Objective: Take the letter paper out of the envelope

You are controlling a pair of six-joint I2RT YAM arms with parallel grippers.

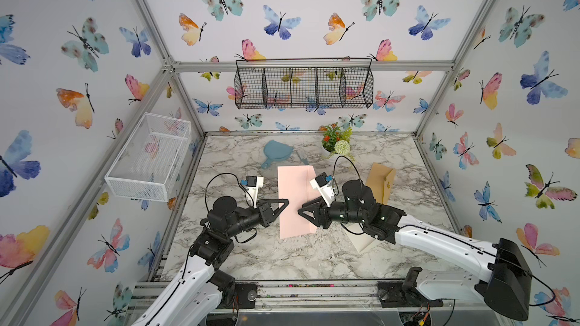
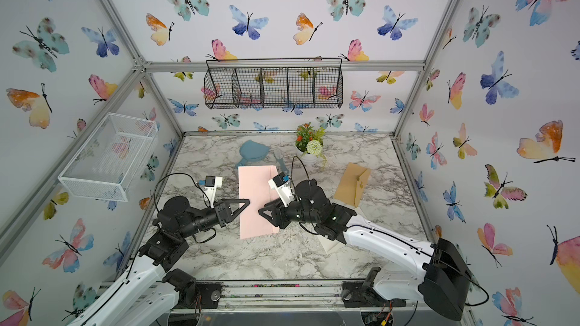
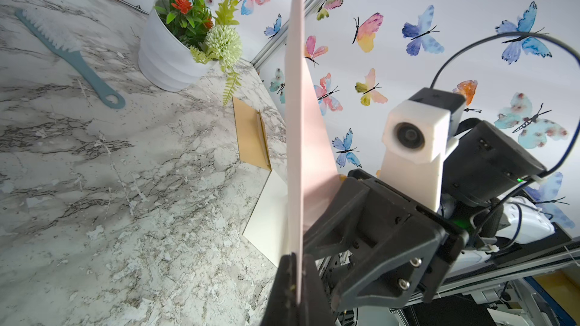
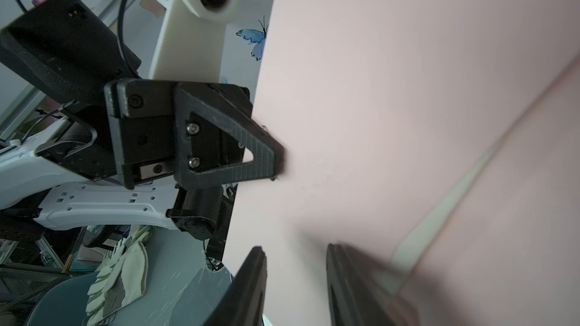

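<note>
A pink folded paper (image 1: 291, 190) stands upright above the table, its left edge pinched in my left gripper, which is shut on it. Seen from the left wrist, the sheet is nearly edge-on between the fingertips. My right gripper is open in front of the sheet's right part, close to a slanting fold (image 4: 435, 220) where a narrow pale gap shows. Whether its fingers touch the paper I cannot tell. On the table at the right lies a brown envelope (image 1: 379, 181), with a white sheet (image 3: 269, 217) adjoining its near end.
A blue dustpan (image 1: 277, 151) and a blue brush (image 3: 78, 63) lie at the back, near a potted plant (image 3: 175, 48). The white wire basket (image 1: 148, 157) hangs on the left wall and the black wire rack (image 1: 304, 87) on the back wall. The front tabletop is clear.
</note>
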